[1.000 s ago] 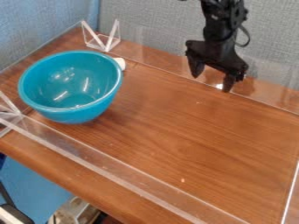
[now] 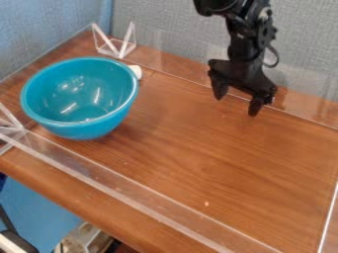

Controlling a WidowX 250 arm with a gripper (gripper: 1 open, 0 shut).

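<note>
A black robot gripper (image 2: 239,95) hangs from the arm at the back right of the wooden table, low near the rear edge, its two fingers apart with nothing visible between them. A large teal bowl (image 2: 79,81) sits at the left of the table, well apart from the gripper. A small white object (image 2: 134,71) lies just behind the bowl, partly hidden by it.
White angled brackets (image 2: 114,43) stand at the back left corner and at the left edge. Clear low strips run along the table's edges, with grey walls behind. The middle and front right of the wooden table (image 2: 218,178) are clear.
The gripper has moved slightly down, and its fingers appear about as spread as a second ago. The bowl has not moved.
</note>
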